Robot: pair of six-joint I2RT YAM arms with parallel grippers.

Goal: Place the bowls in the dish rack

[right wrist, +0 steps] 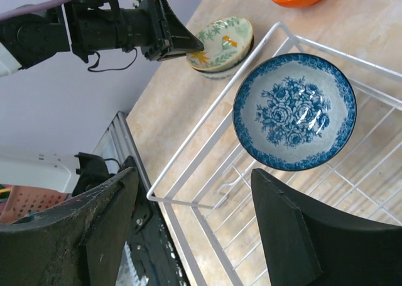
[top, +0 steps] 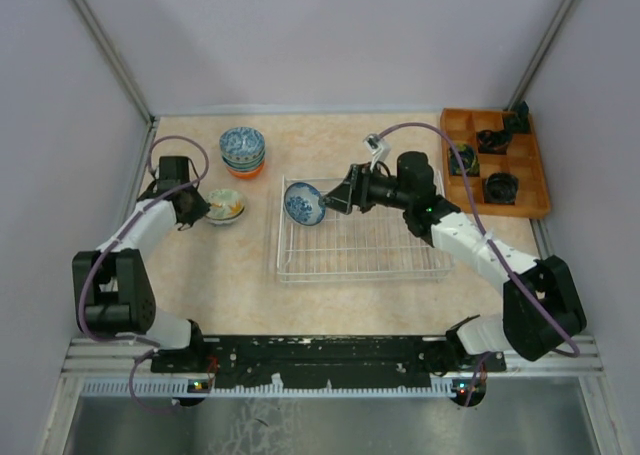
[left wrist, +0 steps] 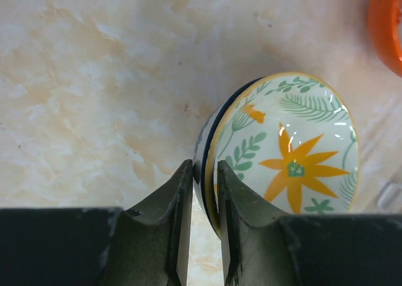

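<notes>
A cream bowl with an orange flower stands tilted at the left of the counter, a dark-edged bowl nested against its underside. My left gripper is shut on its rim, and the dark edge also lies at the fingers. In the dish rack, a blue-and-white bowl leans at the left end. My right gripper is just right of that bowl in the top view. Its fingers stand wide apart with nothing between them. Behind the flowered bowl is a stack of blue bowls over an orange one.
A brown divided tray with dark cups stands at the back right. Most of the rack to the right of the blue-and-white bowl is empty. Bare counter lies between the left arm and the rack.
</notes>
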